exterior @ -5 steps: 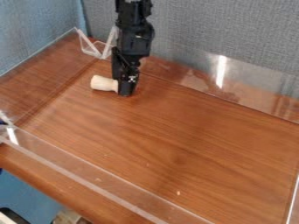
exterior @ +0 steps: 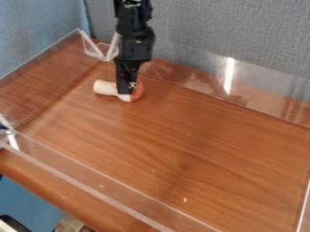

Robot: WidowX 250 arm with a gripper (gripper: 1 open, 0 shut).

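Observation:
My black gripper [exterior: 129,85] is lowered at the back left of the wooden table, over a small light-coloured cylindrical object [exterior: 107,87] with a reddish part at its right. The object lies on its side at the fingertips. Whether the fingers are shut on it I cannot tell, as they overlap it in this view.
The wooden table [exterior: 194,163] is bare across its middle and right. Clear plastic edging runs along its sides. A clear plastic bracket stands behind the gripper at the back left, against grey padded walls.
The gripper has shifted slightly, and more of the reddish part of the object now shows beside its fingertips.

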